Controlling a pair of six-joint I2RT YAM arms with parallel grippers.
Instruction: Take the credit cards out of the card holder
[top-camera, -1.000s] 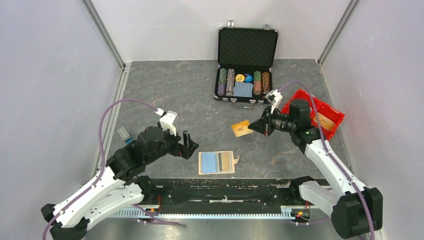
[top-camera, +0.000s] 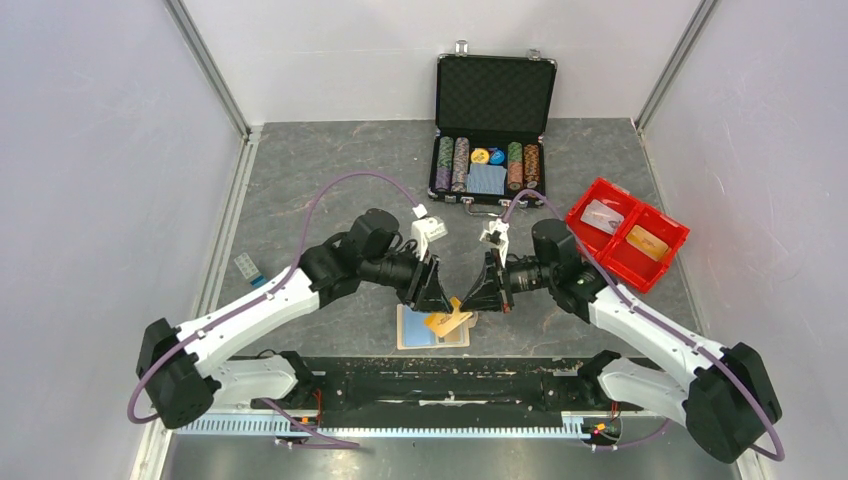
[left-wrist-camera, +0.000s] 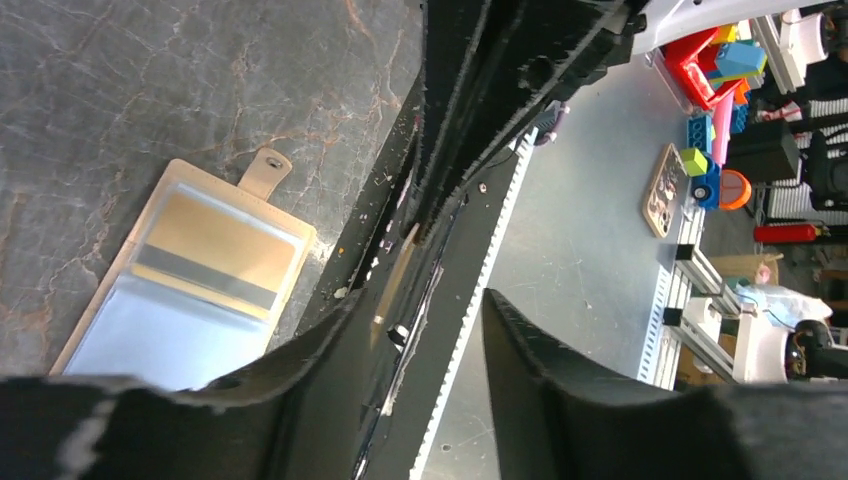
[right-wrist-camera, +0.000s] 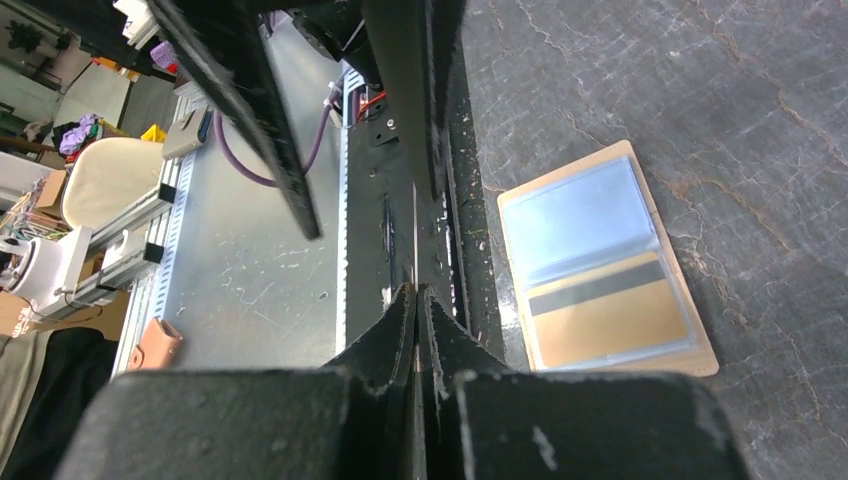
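An orange card (top-camera: 446, 322) is pinched in my right gripper (top-camera: 468, 306), which is shut on it above the card holder. In the right wrist view the card (right-wrist-camera: 415, 235) shows only as a thin upright line beyond the fingertips. My left gripper (top-camera: 440, 306) has come up to the card's other side, part open. In the left wrist view its fingers (left-wrist-camera: 325, 385) stand apart, with the edge-on card (left-wrist-camera: 395, 285) reaching toward the gap, nearer the left finger. The tan card holder (left-wrist-camera: 210, 280) lies open on the table, with a blue side and a tan, grey-striped side under clear film.
A red two-part tray (top-camera: 650, 215) at the right holds a whitish card (top-camera: 602, 217) and an orange-tan card (top-camera: 647, 243). An open case of poker chips (top-camera: 488, 180) stands at the back. Free table lies between them.
My right gripper has carried the orange card left and toward the front, over the holder. The left gripper has swung right to meet it, its fingers closer together than before.
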